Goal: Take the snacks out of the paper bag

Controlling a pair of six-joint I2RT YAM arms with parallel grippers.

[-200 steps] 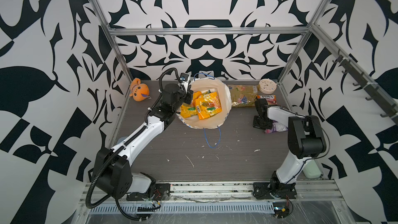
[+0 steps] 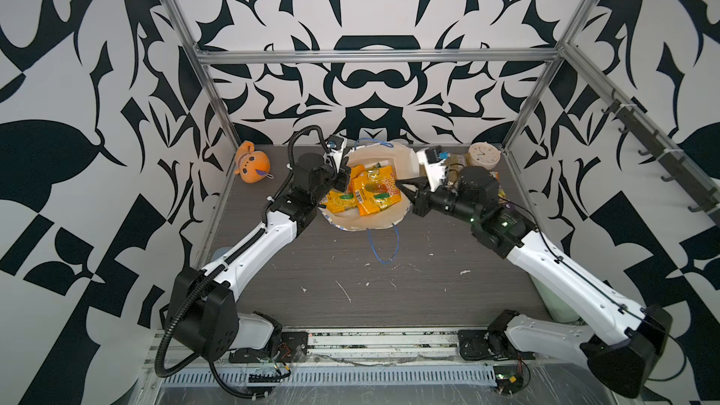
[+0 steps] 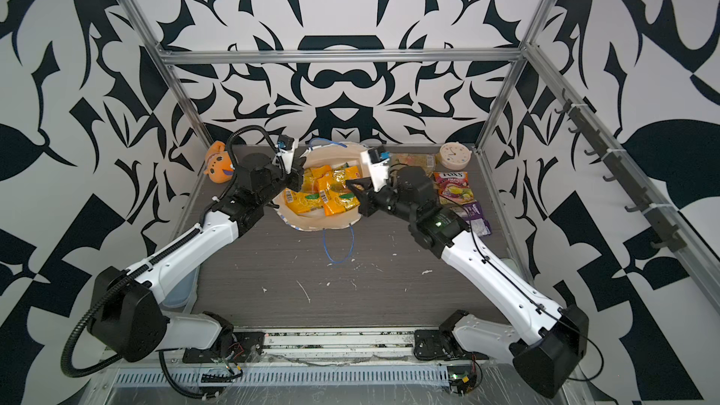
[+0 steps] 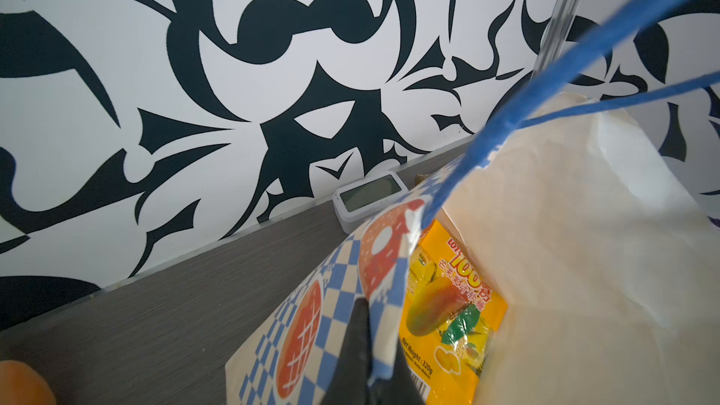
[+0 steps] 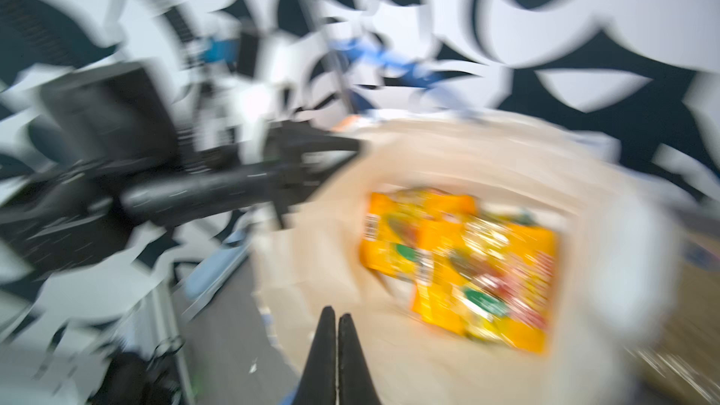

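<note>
The paper bag (image 2: 405,165) stands open mid-table, holding several yellow mango snack packs (image 2: 377,193). My left gripper is at the bag's left rim; in the left wrist view it is shut at the blue-checked paper (image 4: 315,330), which partly hides its fingertips, so whether paper is between them is unclear. My right gripper is shut, with nothing seen between its fingers, beside the bag's right side. The right wrist view is blurred.
Snack packs (image 3: 453,187) and a round tub (image 3: 454,154) lie at the right. An orange plush toy (image 2: 253,166) sits at the left back. A small white device (image 4: 367,198) stands behind the bag. The front table has a pale green case at the right and a blue container at the left.
My right arm has swung up and leftward from the snacks at the right to the bag's right rim. The left arm has barely moved.
</note>
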